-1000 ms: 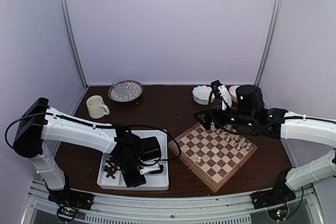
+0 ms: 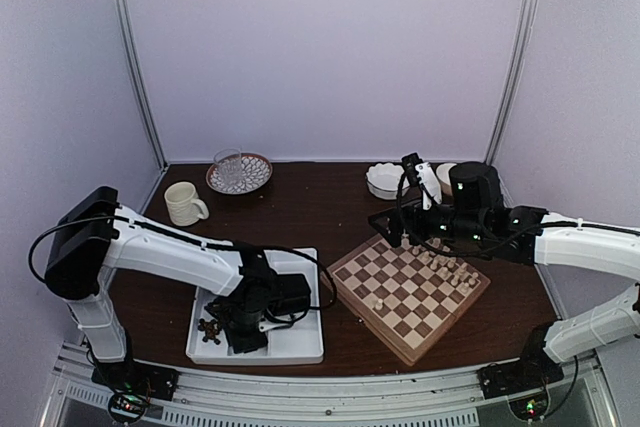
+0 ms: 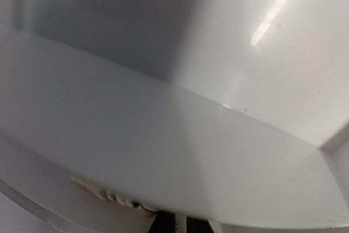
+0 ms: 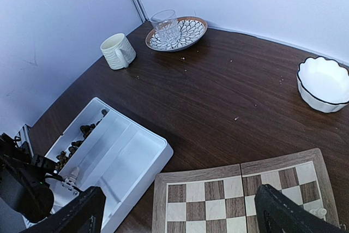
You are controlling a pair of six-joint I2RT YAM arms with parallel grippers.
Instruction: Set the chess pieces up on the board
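The checkered board point(image 2: 403, 338) carries several light chess pieces point(image 2: 440, 265) along its far right side, partly behind the right arm. One light piece point(image 2: 378, 304) stands apart towards the left. Dark pieces point(image 4: 86, 129) lie in the narrow left compartment of the white tray point(image 2: 311, 345). My left gripper is low over the tray; its dark fingertips point(image 3: 162, 223) barely show, a pale strip between them, and I cannot tell whether that is a piece. Over the board's far left corner, my right gripper is open and empty, its fingers point(image 4: 78, 211) wide apart.
At the back left are a white mug point(image 2: 186, 204) and a patterned plate point(image 2: 256, 173) with a clear glass point(image 2: 228, 165). A white scalloped bowl point(image 2: 383, 181) stands behind the right gripper. Bare dark table point(image 2: 310, 209) lies between them. The tray's wider compartment point(image 4: 126, 154) looks empty.
My left gripper has shifted slightly left and nearer the back within the tray, and its elbow has moved right. The right arm and the board pieces have stayed put.
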